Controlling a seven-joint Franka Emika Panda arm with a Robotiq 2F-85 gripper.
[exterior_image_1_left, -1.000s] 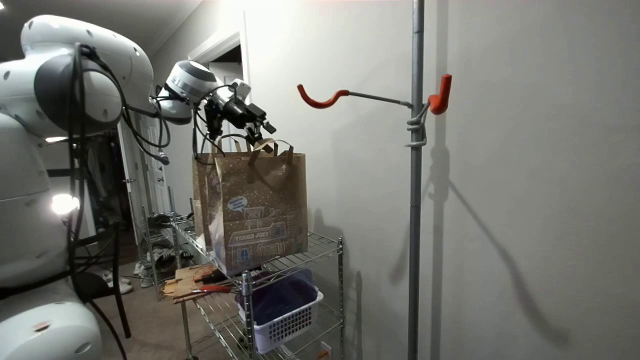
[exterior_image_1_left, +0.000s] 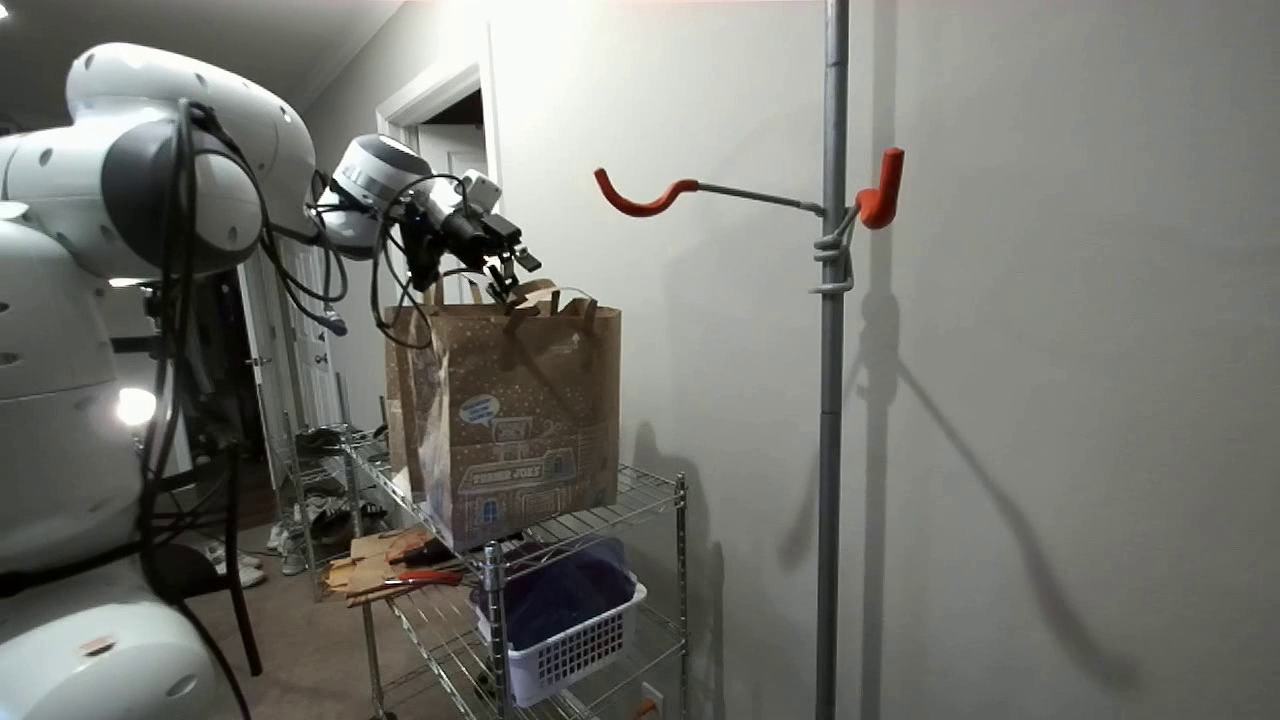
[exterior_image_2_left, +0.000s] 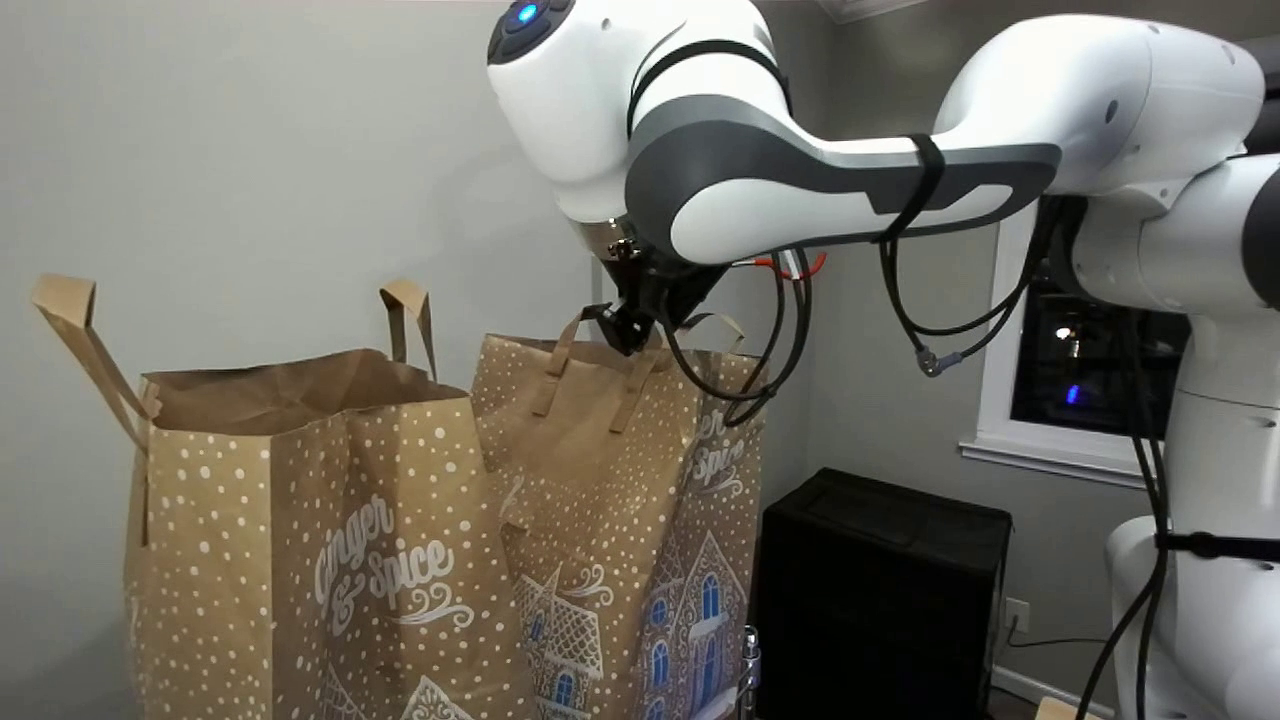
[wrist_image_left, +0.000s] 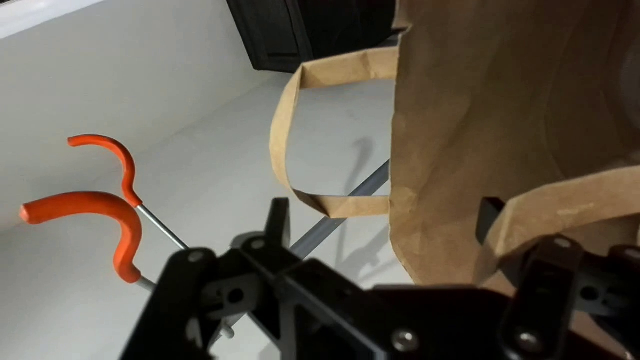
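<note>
A brown paper bag (exterior_image_1_left: 528, 408) with white dots stands on the wire shelf. My gripper (exterior_image_1_left: 519, 276) is at its open top, tilted downward. Seen from the wrist, the gripper is open, its fingers wide apart. The near handle (wrist_image_left: 576, 198) of the bag crosses in front of the right finger, partly covering it. The far handle (wrist_image_left: 285, 132) stands out from the rim, ahead of the gap between the fingers. In exterior view 2 the gripper (exterior_image_2_left: 624, 330) is beside a handle (exterior_image_2_left: 559, 360) of the farther bag (exterior_image_2_left: 612, 480); its fingertips are largely hidden.
Another paper bag (exterior_image_2_left: 204, 528) stands close by. To the right in exterior view 1, a grey pole (exterior_image_1_left: 831, 480) carries orange-tipped hooks (exterior_image_1_left: 644, 206), with open space between. A white basket (exterior_image_1_left: 576, 654) sits on the lower level of the wire rack (exterior_image_1_left: 654, 486).
The gripper has shifted slightly left in exterior view 1. The bag has stayed in the same place on the shelf, and its handle near the fingers now leans lower.
</note>
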